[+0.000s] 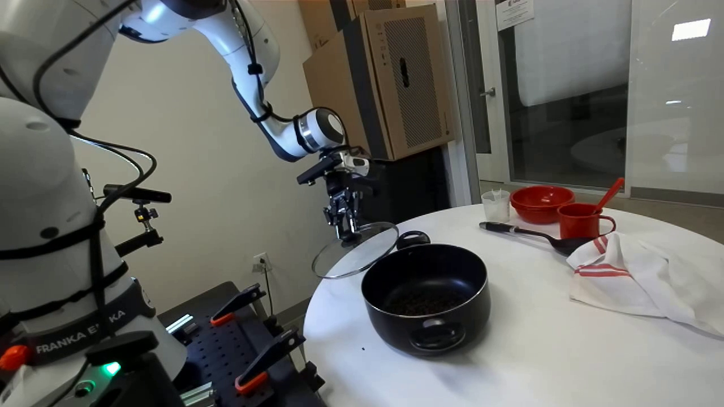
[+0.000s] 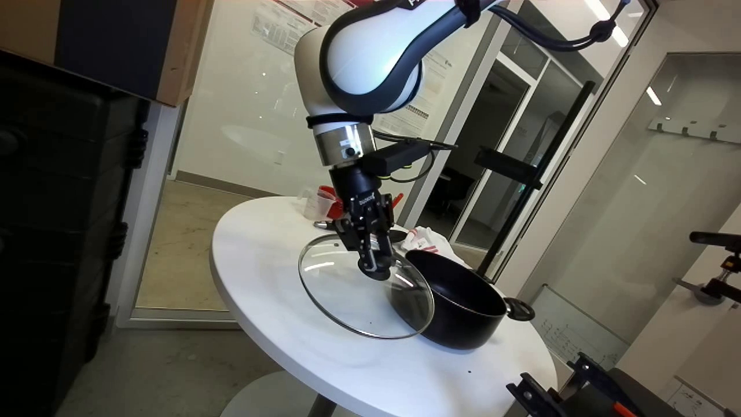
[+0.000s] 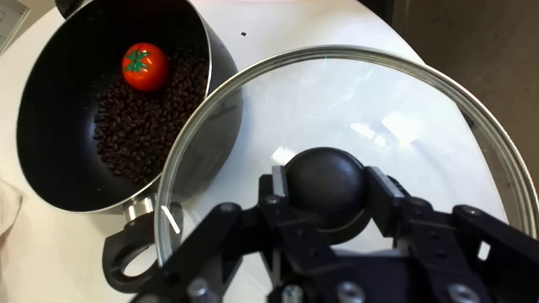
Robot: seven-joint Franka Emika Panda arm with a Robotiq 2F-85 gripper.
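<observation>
My gripper is shut on the round black knob of a clear glass lid (image 3: 323, 96) with a metal rim. In exterior view 1 the lid (image 1: 339, 261) hangs tilted at the table's left edge, beside the black pot (image 1: 434, 332). From exterior view 2, the gripper (image 2: 375, 264) is above the lid, which partly overlaps the pot (image 2: 462, 326). Inside the uncovered pot, the wrist view shows a red tomato (image 3: 145, 67) on dark beans (image 3: 136, 136). The lid's rim passes over one pot handle (image 3: 126, 247); whether they touch I cannot tell.
Toward the back of the white table (image 1: 543, 346) stand red bowls (image 1: 541, 203), a red mug (image 1: 578, 223) and a clear cup (image 1: 496, 206). A black ladle (image 1: 522, 232) and a white towel (image 1: 628, 278) lie right of the pot. The table's front right is clear.
</observation>
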